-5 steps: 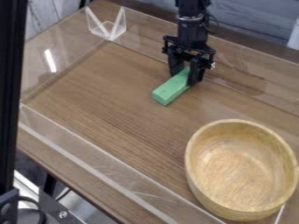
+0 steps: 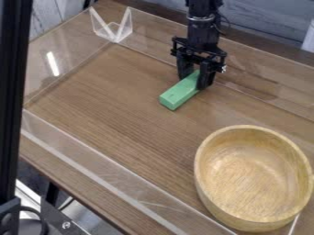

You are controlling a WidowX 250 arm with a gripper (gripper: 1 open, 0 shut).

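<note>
A long green block [image 2: 181, 94] lies slanted on the wooden table in the camera view, its upper right end under the black gripper [image 2: 197, 66]. The gripper comes down from the top centre and appears shut on that end of the block. Its fingertips are dark and partly blend together.
A large light wooden bowl [image 2: 249, 174] sits at the lower right. A clear angular corner piece stands at the upper left. The middle left of the table [image 2: 110, 110] is bare. Dark cables and parts line the lower left edge.
</note>
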